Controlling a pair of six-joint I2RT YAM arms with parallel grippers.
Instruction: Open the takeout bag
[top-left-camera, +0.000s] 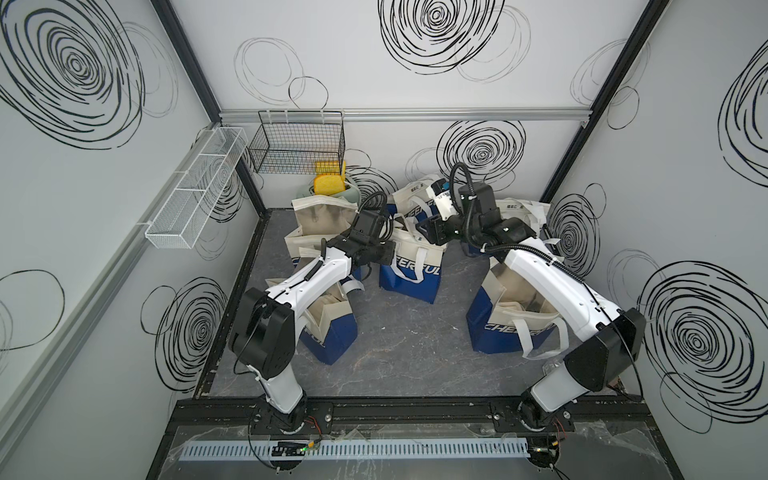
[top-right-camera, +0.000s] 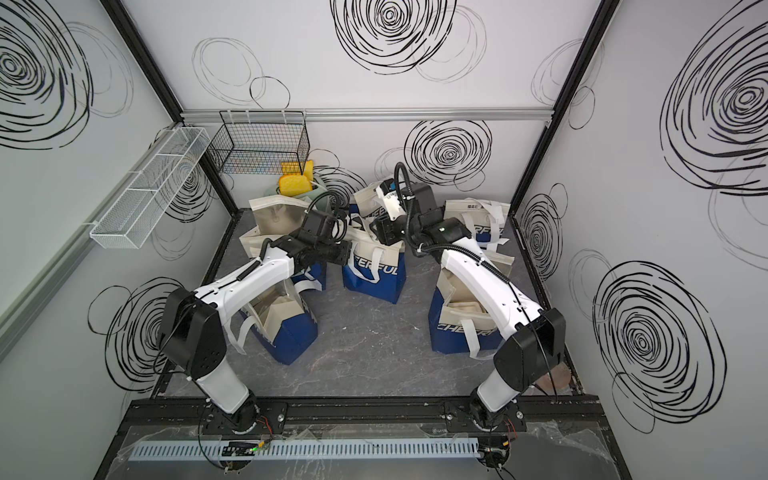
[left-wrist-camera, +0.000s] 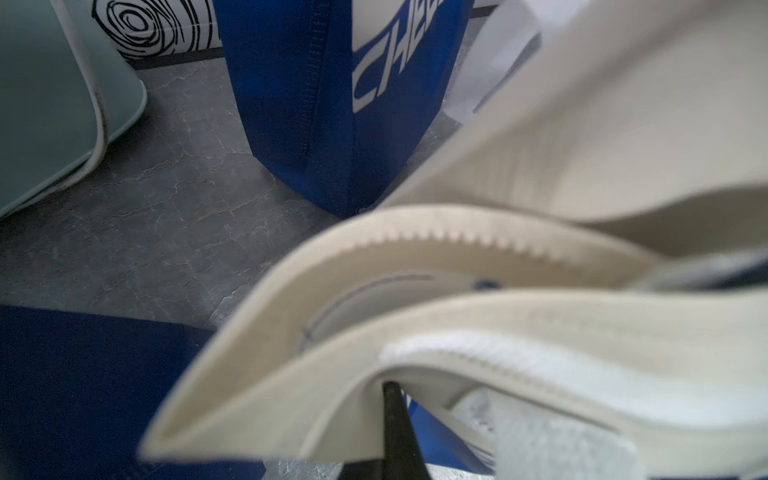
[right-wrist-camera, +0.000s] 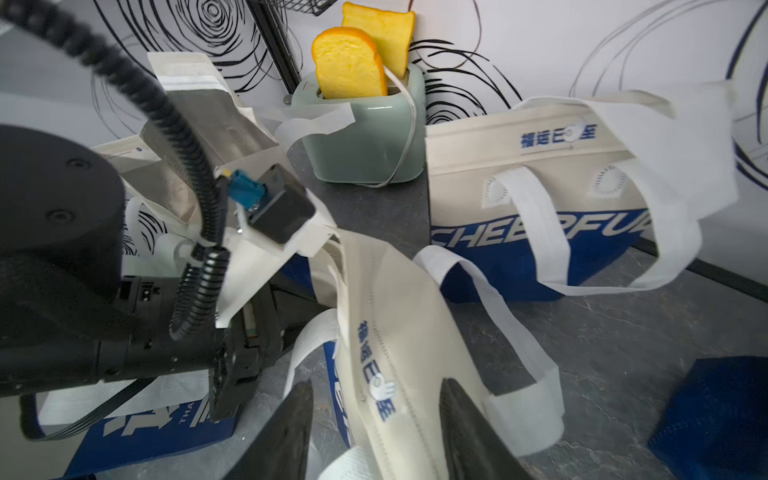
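Observation:
The takeout bag (top-left-camera: 412, 268), cream above and blue below, stands mid-table with its white handles hanging out. In the left wrist view its cream rim (left-wrist-camera: 528, 308) shows a narrow gap between two layers. My left gripper is shut, its tips against the cloth just under that rim; whether a thin fold is pinched is hard to see. My right gripper is open above the bag's other end, fingers on either side of the upright printed cream panel (right-wrist-camera: 380, 328) as seen from the wrist. The bag's inside is mostly hidden.
Other cream-and-blue bags stand around: one at the front right (top-left-camera: 496, 328), one at the front left (top-left-camera: 332, 336), several behind. A green toaster (right-wrist-camera: 360, 136) with yellow bread is at the back left. The front middle of the table (top-left-camera: 408, 344) is clear.

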